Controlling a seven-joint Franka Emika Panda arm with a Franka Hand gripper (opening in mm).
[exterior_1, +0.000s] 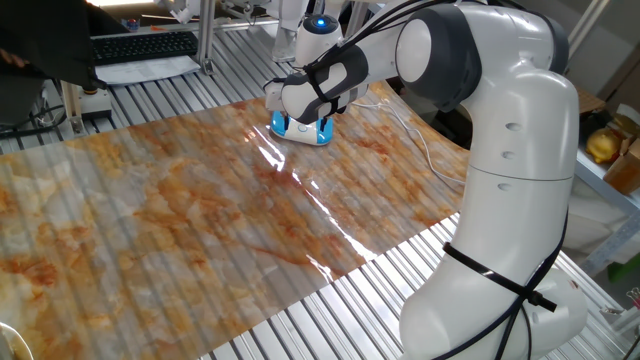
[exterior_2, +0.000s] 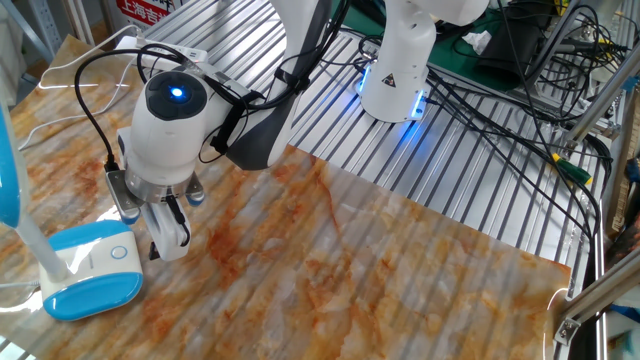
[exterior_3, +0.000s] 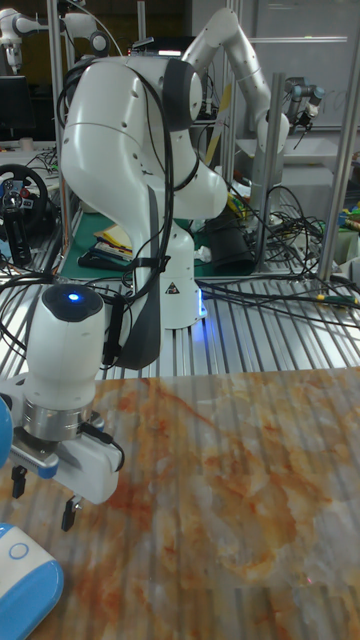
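Note:
A blue-and-white desk lamp stands on the marbled sheet; its base (exterior_2: 92, 262) carries a round button (exterior_2: 119, 253). In exterior view 2 the lamp's white stem (exterior_2: 45, 248) rises to a blue head (exterior_2: 8, 180) cut by the left edge. My gripper (exterior_3: 45, 497) hangs open, its two dark fingertips well apart and nothing visible between them. It is above and beside the lamp base (exterior_3: 27, 581), on the button's side. Exterior view 1 has the fingers in front of the lamp base (exterior_1: 303, 133), where contact is hard to judge.
The marbled sheet (exterior_2: 400, 270) is bare over most of its area. A white cable (exterior_1: 425, 150) runs along its far side. Ribbed metal table (exterior_3: 277, 341) surrounds it, with black cables (exterior_2: 520, 150) and my own arm's base beyond. A keyboard (exterior_1: 145, 46) lies at the back.

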